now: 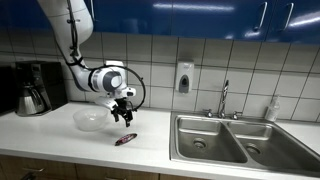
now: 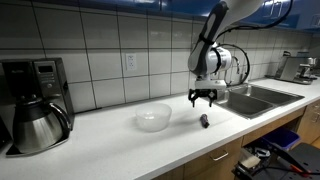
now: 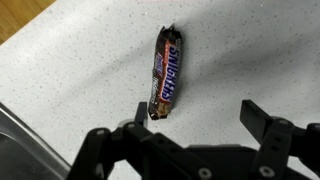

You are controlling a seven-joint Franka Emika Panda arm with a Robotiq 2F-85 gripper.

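A dark-wrapped Snickers bar (image 3: 166, 72) lies flat on the pale counter; in exterior view 1 the bar (image 1: 126, 139) is in front of the arm and looks small. My gripper (image 1: 121, 115) hangs above and behind it, clear of the counter. In the wrist view the two black fingers (image 3: 275, 132) are spread wide, with only bare counter between them, and the bar lies beyond their tips. A clear bowl (image 2: 152, 117) stands on the counter beside the arm; it looks empty.
The double sink (image 1: 210, 137) takes up the right side, with a faucet (image 1: 223, 100) behind it. At the far left stands a coffee maker (image 2: 40, 105). Free counter lies around the bar and in front of the bowl.
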